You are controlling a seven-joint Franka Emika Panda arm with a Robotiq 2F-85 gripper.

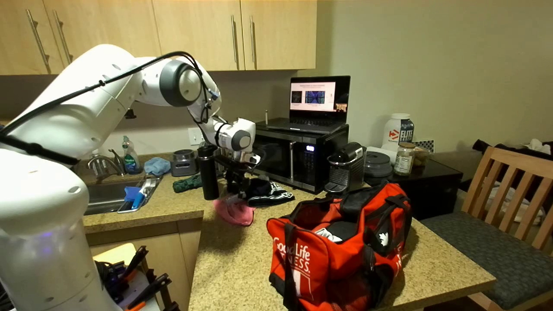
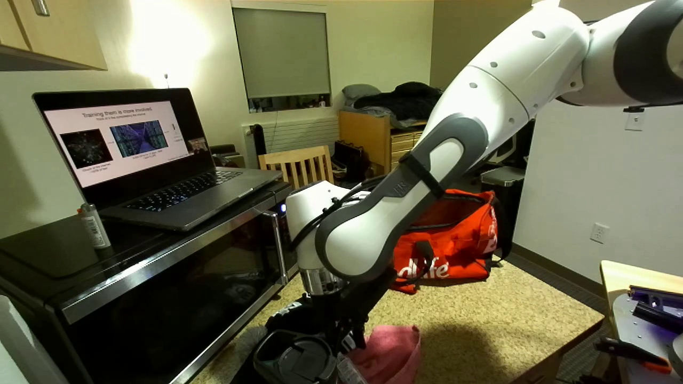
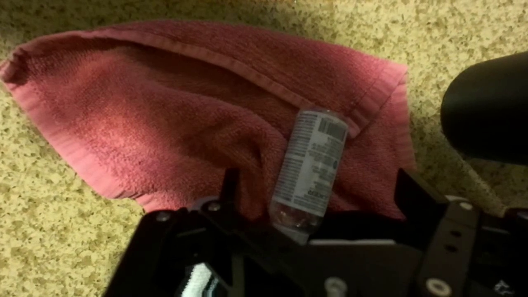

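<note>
A small clear bottle with a white printed label [image 3: 312,158] lies on a rumpled pink towel [image 3: 123,109] on the counter. My gripper is open above the towel, its fingers apart on either side of the bottle and not closed on it. The bottle's lower end is partly hidden behind the gripper body in the wrist view. From the first exterior view, the gripper [image 1: 236,191] hangs down over the back of the pink towel [image 1: 236,212]. The second exterior view shows the towel [image 2: 390,352] beside the dark fingers, where the fingers are largely hidden.
A tall black tumbler [image 1: 208,173] stands close beside the gripper. Dark clothing [image 1: 272,194] lies behind it, against the microwave [image 1: 282,155] bearing a laptop [image 1: 316,106]. A red gym bag [image 1: 306,259] sits open on the right. Counter between towel and bag is bare.
</note>
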